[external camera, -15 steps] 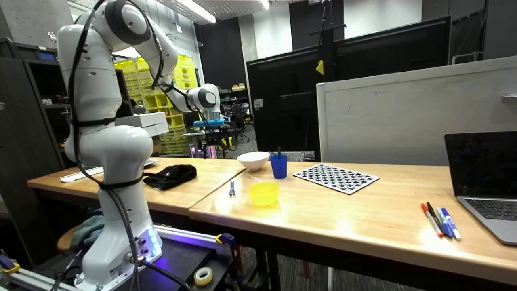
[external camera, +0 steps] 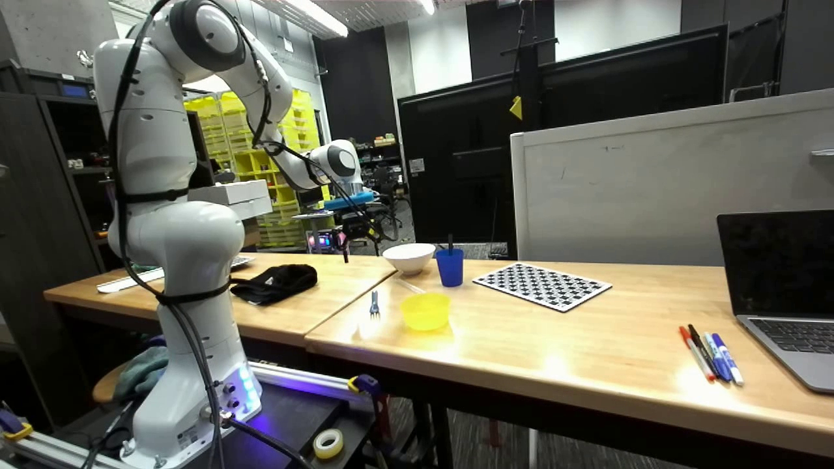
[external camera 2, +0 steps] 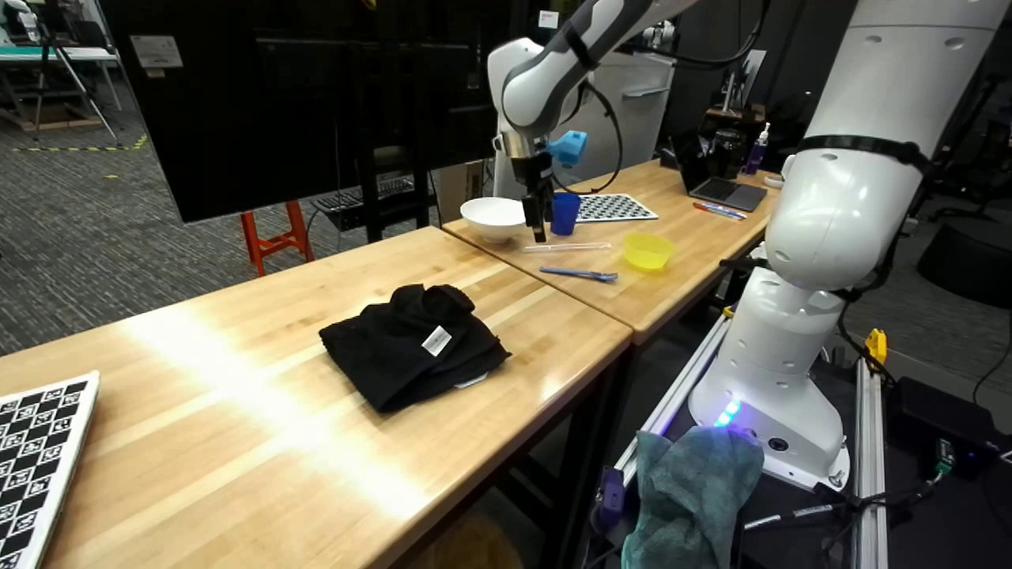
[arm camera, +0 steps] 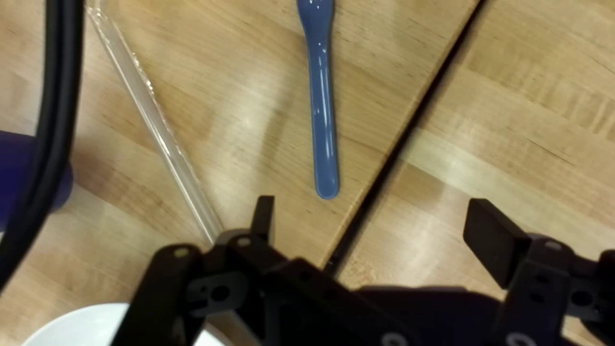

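Note:
My gripper is open, with bare tabletop showing between its spread fingers. It hangs above the seam between the two tables, as the wrist view shows. Just ahead of it lies a blue fork (arm camera: 323,109), its handle end towards the gripper. A clear wrapped straw-like stick (arm camera: 155,118) lies left of the fork, its near end passing behind a finger. The white bowl (external camera: 408,258) stands near the back edge by the seam. Beside it is a blue cup (external camera: 450,268) with something dark sticking out. A yellow bowl (external camera: 425,312) sits nearer the front.
A black folded cloth (external camera 2: 415,343) lies on the other table. Farther along my table are a checkered board (external camera: 543,286), several pens (external camera: 711,355) and a laptop (external camera: 790,332). Bare wood stretches between the board and the pens. A cable (arm camera: 52,115) crosses the wrist view's left side.
The wrist has shifted slightly to the right and a little lower in exterior view 1, and the gripper has turned. The table objects stand where they were.

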